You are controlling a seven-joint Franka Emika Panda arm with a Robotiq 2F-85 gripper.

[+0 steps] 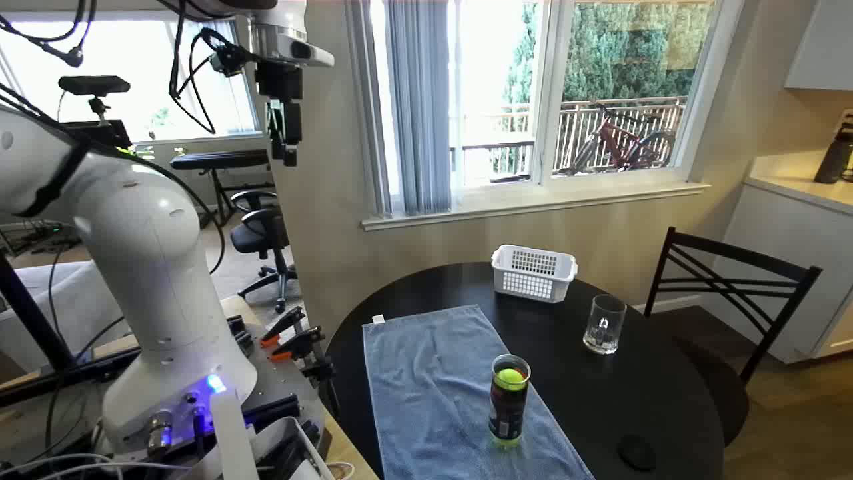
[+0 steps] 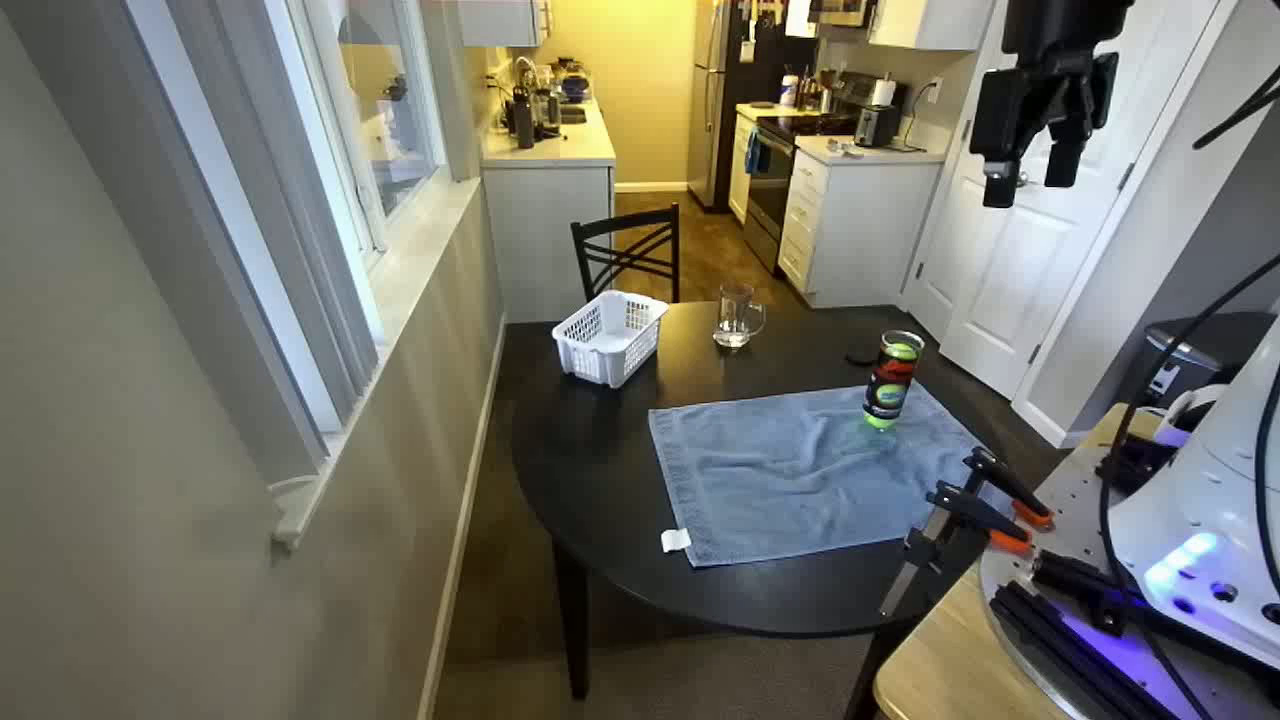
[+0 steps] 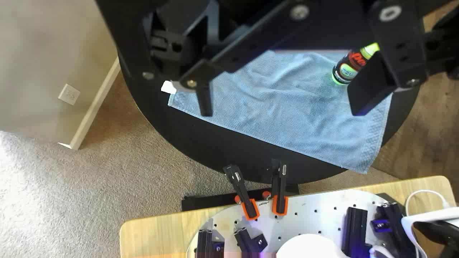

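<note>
High over the table, my gripper is open, its two fingers spread wide with nothing between them. Exterior view 2 also shows the gripper (image 2: 1023,182) hanging well above everything. A tube of tennis balls (image 1: 509,400) stands upright on a blue towel (image 1: 432,384) laid across the round black table. The same tube (image 3: 350,66) is partly covered by a finger in the wrist view. Toward the window side sits a white slotted basket (image 2: 609,337), which looks empty. A clear glass mug (image 1: 604,324) stands on bare table to the basket's right in exterior view 1.
A small dark flat object (image 1: 636,452) lies near the table's edge. Two clamps (image 2: 978,510) with orange grips stand at the edge by the robot's base. A black chair (image 1: 732,296) is at the far side. Bare table (image 1: 448,288) lies between towel and basket.
</note>
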